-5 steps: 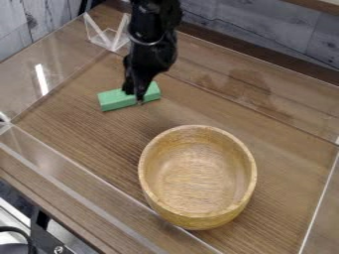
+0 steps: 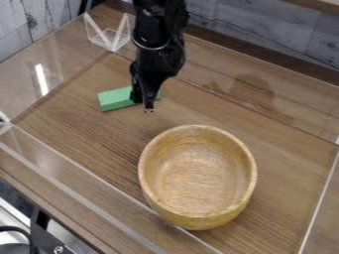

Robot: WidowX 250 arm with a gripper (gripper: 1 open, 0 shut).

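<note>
A flat green block (image 2: 115,99) lies on the wooden table left of centre. The black robot arm reaches down from the top, and its gripper (image 2: 145,97) is low over the right part of the block, covering some of it. Whether anything is between the fingertips is hard to see; the gripper looks shut.
A large light wooden bowl (image 2: 196,174) takes up the lower middle. The table (image 2: 275,114) is clear to the right and at the left front. Clear plastic pieces and a wall edge are at the top left, and dark cables lie at the bottom left corner.
The arm has come down and forward onto the green block, hiding more of its right part. The block looks to be in about the same place.
</note>
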